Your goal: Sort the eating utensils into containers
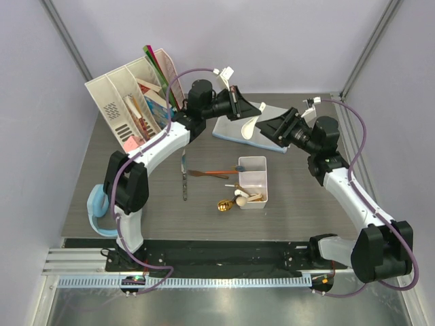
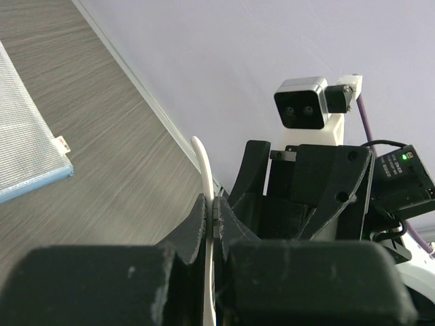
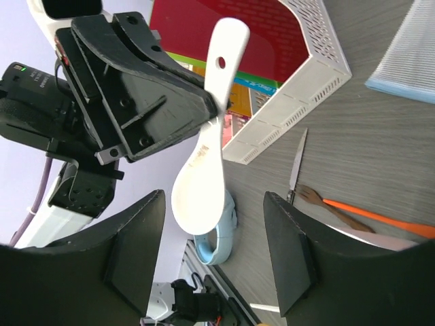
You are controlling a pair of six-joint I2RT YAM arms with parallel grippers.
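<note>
A white spoon (image 1: 249, 127) is held upright by my left gripper, shut on its handle above the table. The spoon's bowl (image 3: 199, 193) hangs in front of my right gripper, which stands open beside it in the air, nothing clearly between its fingers. Below, a white container (image 1: 253, 174) holds several wooden and light-coloured utensils. Left of it lie a knife (image 1: 184, 183), an orange-handled brush (image 1: 221, 172) and a brown fork (image 3: 311, 196). A gold ladle (image 1: 224, 204) rests at the container's lower left.
A white compartment organiser (image 1: 115, 102) with books stands at the back left. A grey mat (image 1: 272, 139) lies at the back. A blue headset-like ring (image 1: 96, 208) is at the front left. The table right of the container is clear.
</note>
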